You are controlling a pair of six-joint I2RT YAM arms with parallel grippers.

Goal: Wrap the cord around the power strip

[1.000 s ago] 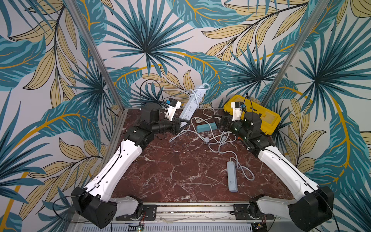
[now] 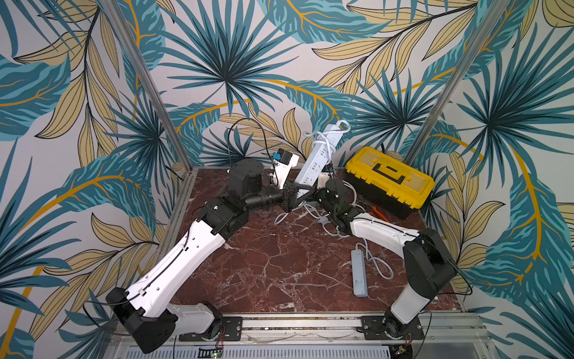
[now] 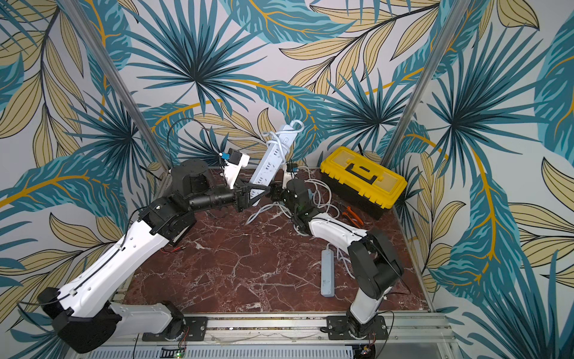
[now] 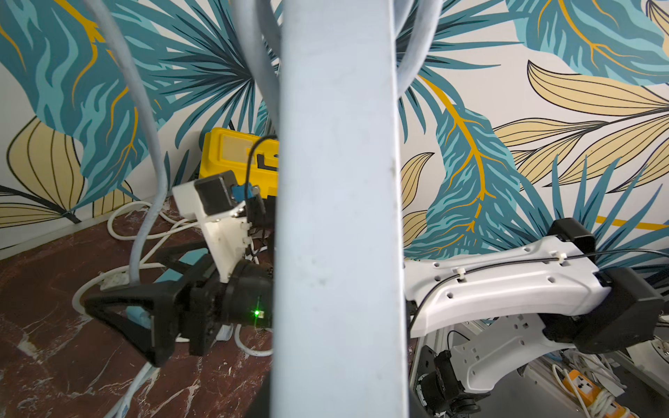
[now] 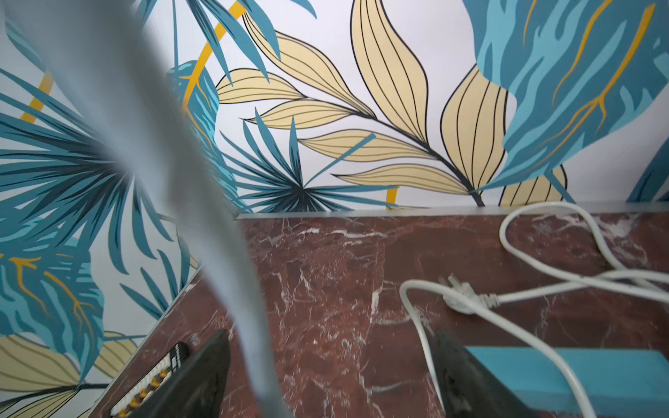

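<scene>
The white power strip (image 2: 320,158) is raised and tilted over the back of the table. My left gripper (image 2: 299,190) is shut on its lower end; in the left wrist view the strip's smooth back (image 4: 339,209) fills the middle and hides the fingertips. Loops of cord (image 2: 323,140) go around the strip's upper end. My right gripper is close beside the strip, its fingers open. A hanging length of cord (image 5: 240,306) crosses between the right gripper's blurred fingers (image 5: 198,379), nearer the left one; neither finger clamps it.
A yellow toolbox (image 2: 388,179) stands at the back right, with orange-handled pliers (image 3: 352,216) before it. A teal block (image 5: 578,376) and white cords (image 5: 543,289) lie behind the right gripper. Another grey strip (image 2: 358,272) lies front right. The front-left table is clear.
My right gripper has swung left and inward, from near the toolbox to beside the strip. My left gripper, still holding the strip, has shifted a little to the right.
</scene>
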